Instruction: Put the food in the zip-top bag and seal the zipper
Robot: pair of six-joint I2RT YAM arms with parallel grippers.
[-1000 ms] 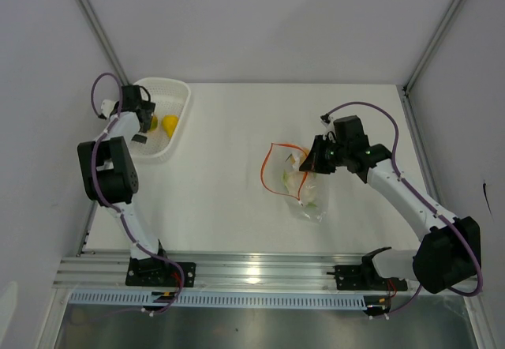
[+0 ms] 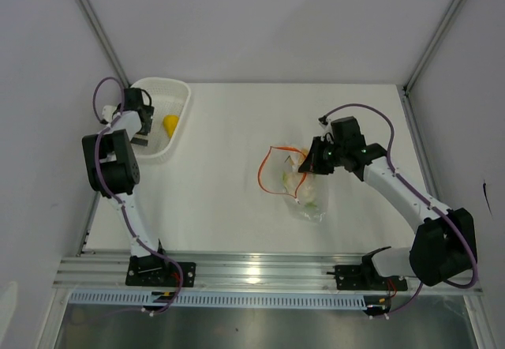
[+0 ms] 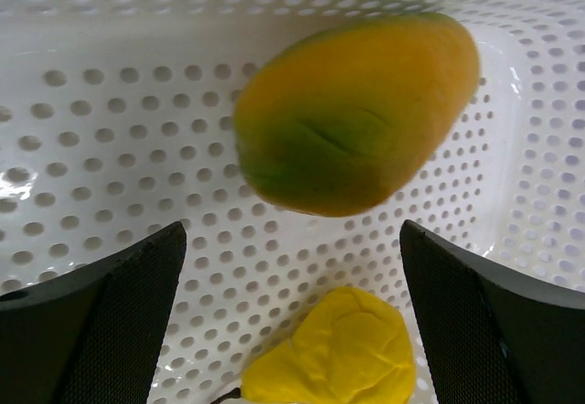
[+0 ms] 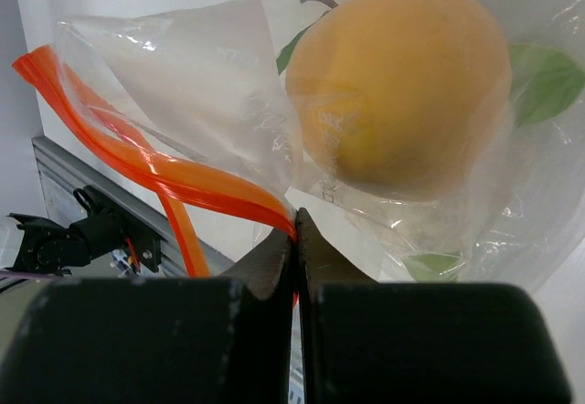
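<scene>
My left gripper is over the white perforated basket at the left, open, with a green-orange mango between and beyond its fingertips and a yellow food item lower in the left wrist view. On the table at the right, my right gripper is shut on the orange zipper rim of a clear zip bag. A round orange fruit with green leaves lies inside the bag, seen through the plastic.
The middle of the white table is clear. Metal rails run along the front and side edges, with grey walls around.
My left arm has shifted slightly within the basket, and the green item seen there earlier is now hidden in the top view. The right arm and bag have barely moved.
</scene>
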